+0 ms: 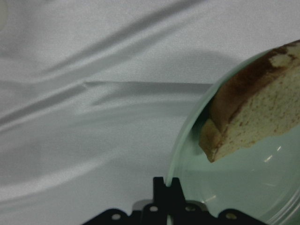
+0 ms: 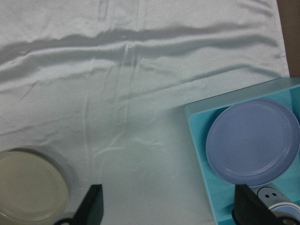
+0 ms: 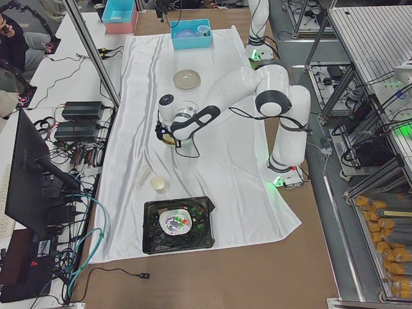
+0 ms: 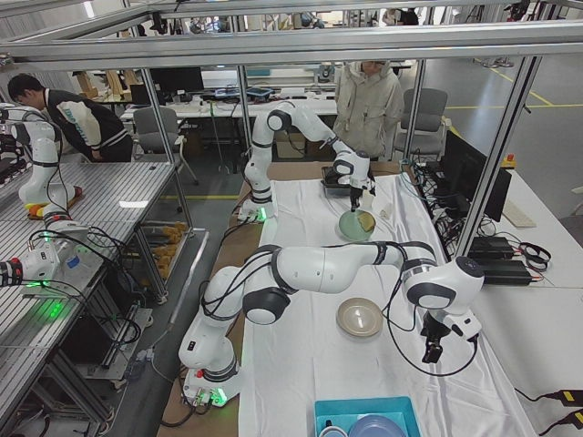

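A light green plate (image 1: 234,173) holding a slice of bread (image 1: 253,103) is held up above the white cloth by my left gripper; in the camera right view it is the plate (image 4: 350,228) below the far arm's gripper. My left gripper is at its edge, fingers closed together on the rim. In the camera left view the arm largely hides the plate. My right gripper stands open, empty, above the cloth between a beige plate (image 2: 26,187) and a blue bin (image 2: 199,150) holding a blue plate (image 2: 253,140) and a cup (image 2: 276,201).
A black tray (image 3: 151,238) with a small dish and colourful items sits at the near end, with a cream cup (image 3: 158,183) and a pale strip (image 3: 143,176) above it. The cloth is clear around the beige plate. A monitor and cables line the left side.
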